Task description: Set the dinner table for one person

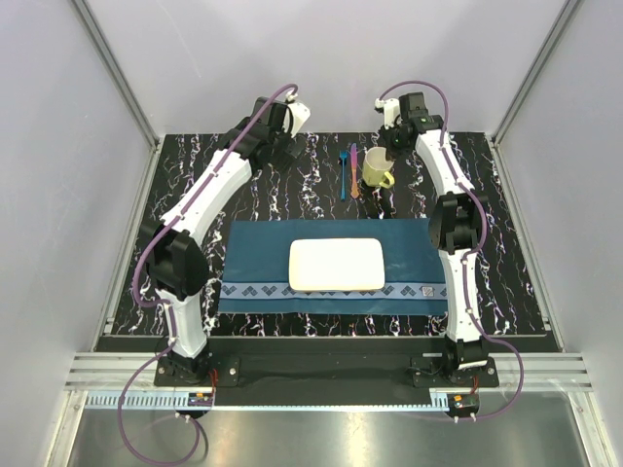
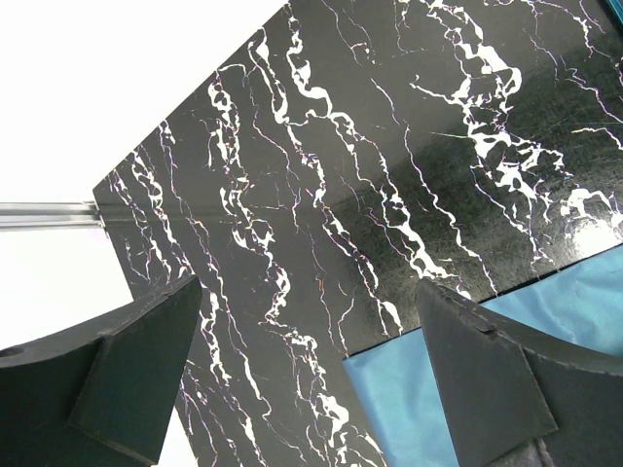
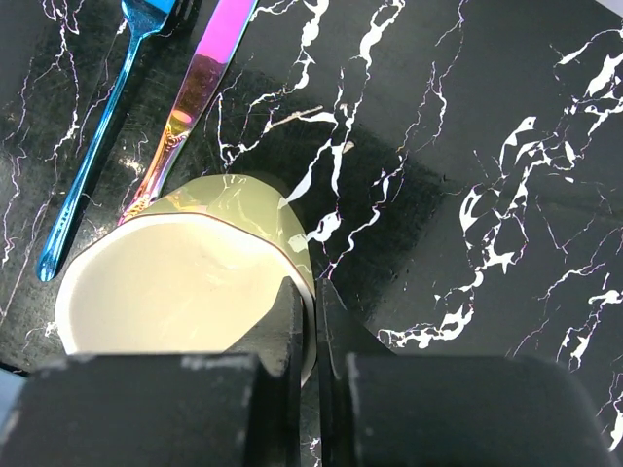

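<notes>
In the top view a pale yellow-green mug (image 1: 375, 174) stands at the back, right of centre, its handle toward the front right. My right gripper is shut on the mug's rim, one finger inside the cup and the other outside; the mug (image 3: 195, 277) is tilted in the right wrist view. Left of it lie a blue fork (image 1: 343, 177) and a rainbow-coloured knife (image 1: 353, 173), side by side. A white plate (image 1: 337, 265) rests on the blue placemat (image 1: 258, 243). Over the back left, my left gripper is open and empty.
Black marbled tabletop (image 1: 282, 199) lies bare around the placemat and beneath the left gripper. White walls (image 1: 331, 68) close in the back and both sides. The knife's lower end passes close beside the mug.
</notes>
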